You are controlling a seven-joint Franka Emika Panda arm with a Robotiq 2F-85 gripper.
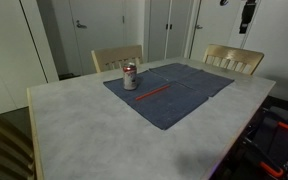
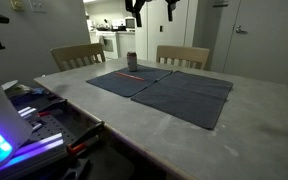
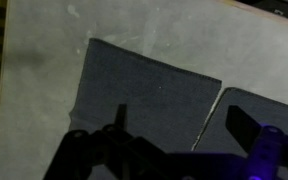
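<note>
High above the table, my gripper stands open, and its dark fingers (image 3: 247,130) are wide apart in the wrist view with nothing between them. Below them lie dark grey cloth pieces (image 3: 149,93), split by a narrow light gap. In exterior view 1 a can (image 1: 130,78) stands upright at the cloth's left part. Near it, a thin red-orange stick (image 1: 152,92) lies flat on the cloth (image 1: 179,107). The wrist view shows neither the can nor the stick.
The pale table (image 1: 79,125) is bare at the left and front in exterior view 1. Wooden chairs (image 1: 118,57) stand along its far side, with another (image 1: 232,59) at the left end.
</note>
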